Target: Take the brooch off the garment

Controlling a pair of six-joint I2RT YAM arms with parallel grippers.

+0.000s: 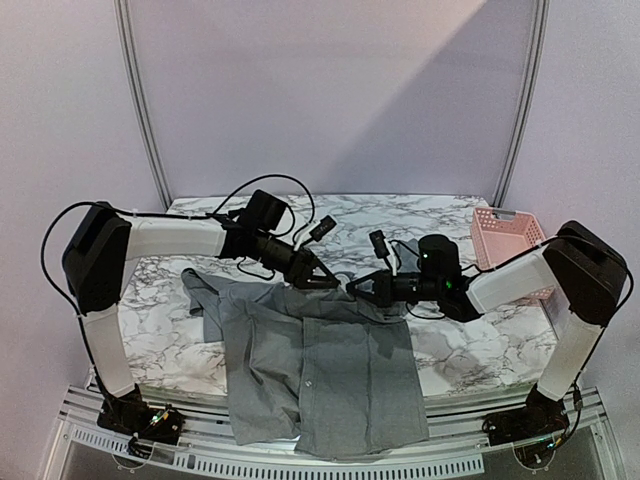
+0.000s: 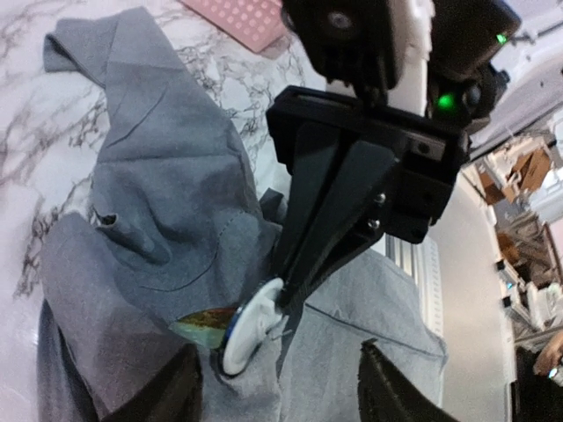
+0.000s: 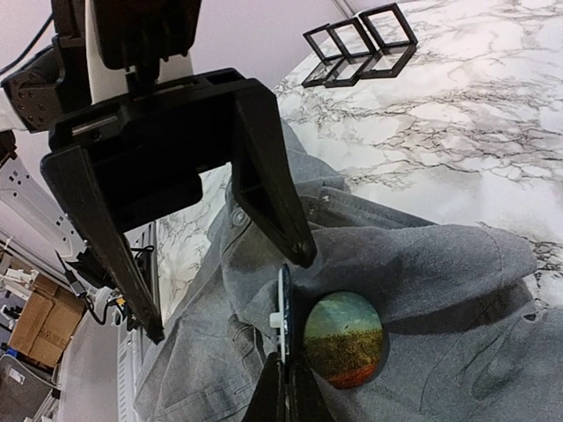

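The grey garment (image 1: 330,370) lies spread and rumpled on the table. A round painted disc (image 3: 343,338), part of the brooch, rests against the cloth in the right wrist view. Beside it stands a thin white-faced disc (image 2: 253,327) with a small nub. My right gripper is shut on this disc's edge; whether cloth is caught too, I cannot tell. The left gripper has its fingers (image 2: 167,391) wide apart, with the white-faced disc between and beyond them, touching neither. In the top view the grippers hide most of the brooch.
A pink basket (image 1: 483,250) stands at the table's right side. A black open frame (image 3: 387,70) sits farther back in the right wrist view. The marble tabletop (image 1: 370,225) is bare behind the garment except for the black frame and the pink basket. Both grippers are very close together.
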